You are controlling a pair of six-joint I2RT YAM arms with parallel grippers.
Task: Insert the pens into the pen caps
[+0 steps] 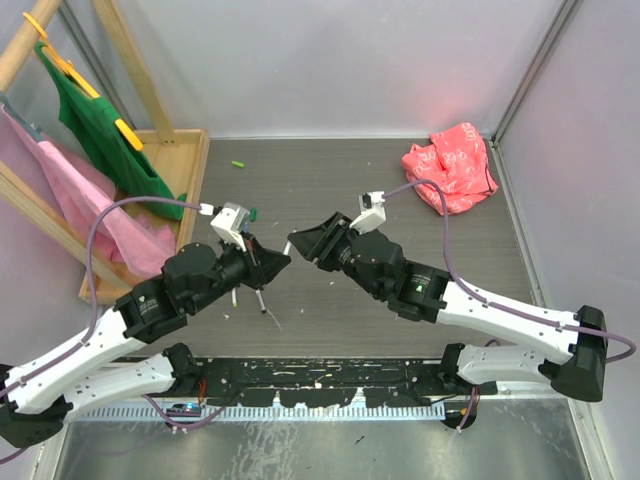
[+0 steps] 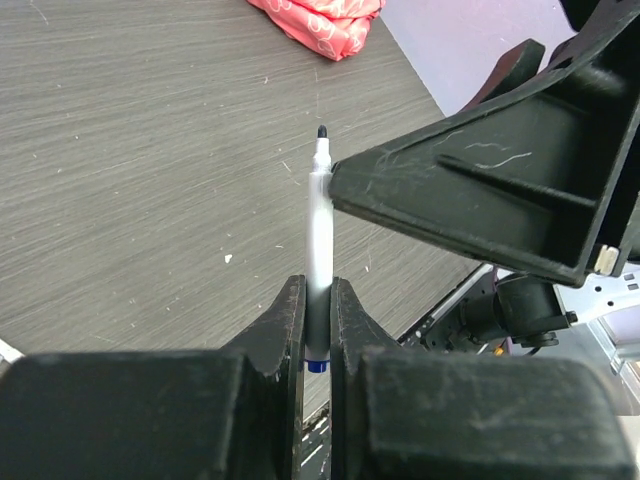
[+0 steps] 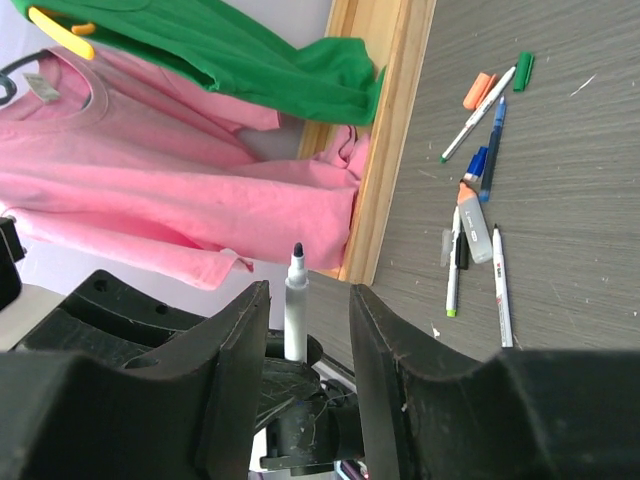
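Observation:
A white pen [image 2: 319, 240] with a bare black tip stands in my left gripper, which is shut on its lower body. The pen's blue end shows below the fingers. My right gripper is part open, and in the right wrist view the pen [image 3: 296, 310] appears between its fingers, nearer the left one, without visible grip. In the left wrist view a right finger [image 2: 460, 180] is right beside the pen's upper part; I cannot tell whether they touch. From above, the two grippers face each other over the table.
On the table lie several pens and caps: a blue pen [image 3: 492, 150], a white pen [image 3: 502, 290], a green cap [image 3: 523, 72] and an orange cap [image 3: 478, 92]. Clothes hang on a wooden rack [image 1: 195, 190] at left. A red cloth bag [image 1: 452, 170] lies back right.

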